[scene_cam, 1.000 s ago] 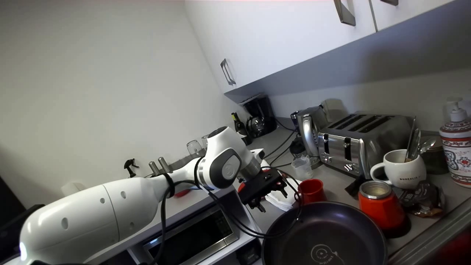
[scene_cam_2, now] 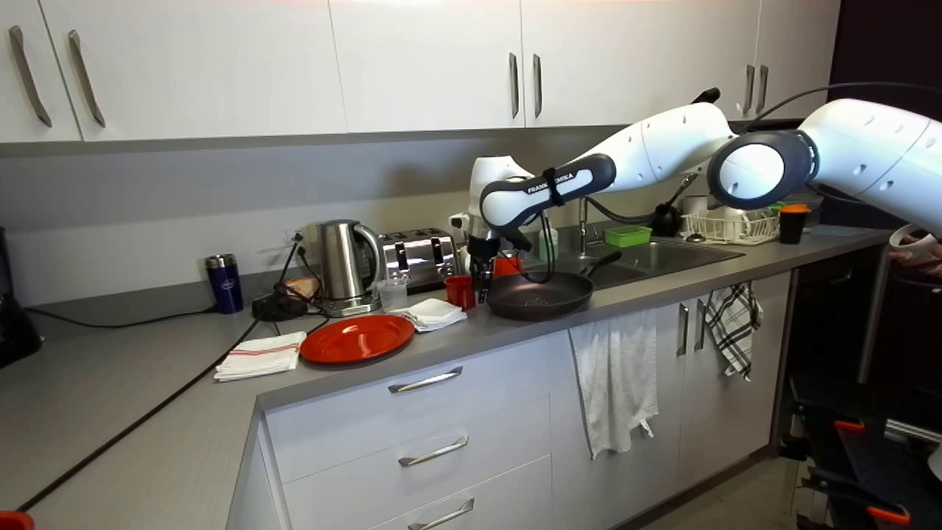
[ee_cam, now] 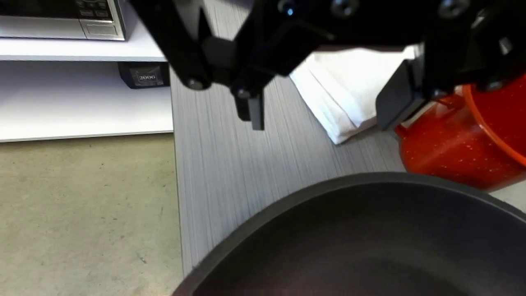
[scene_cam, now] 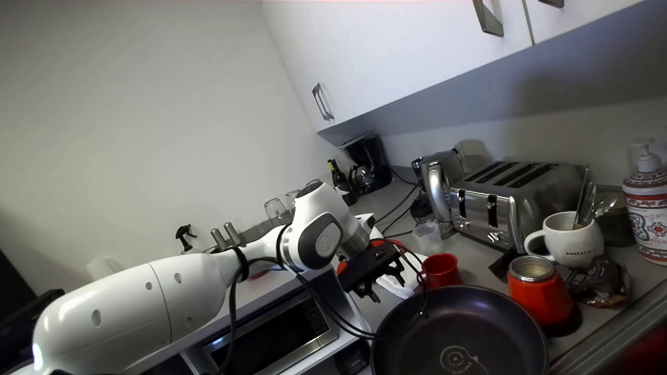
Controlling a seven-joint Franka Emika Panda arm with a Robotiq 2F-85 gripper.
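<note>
My gripper is above the counter with its fingers apart and only air between them. One finger (ee_cam: 256, 112) hangs over bare counter; the other finger (ee_cam: 394, 96) overlaps the folded white cloth (ee_cam: 340, 98) and sits near the red mug (ee_cam: 444, 153) in the wrist view. Below in that view is the rim of the dark frying pan (ee_cam: 315, 190). Exterior view 1 places the gripper (scene_cam: 387, 287) left of the red mug (scene_cam: 442, 270) and of the pan (scene_cam: 462, 331). In exterior view 2 the gripper (scene_cam_2: 482, 291) points down between mug and pan.
Behind the mug stand a toaster (scene_cam_2: 419, 256), a kettle (scene_cam_2: 344, 265) and a clear cup (scene_cam: 428, 237). An orange-red pot (scene_cam: 541, 290) is beside the pan. A red plate (scene_cam_2: 358, 338) lies further along. The counter's front edge (ee_cam: 176, 197) is close to the gripper.
Over the last second the arm has shifted slightly, its wrist a little lower in exterior view 1. The mug, pan and cloth have not visibly moved.
</note>
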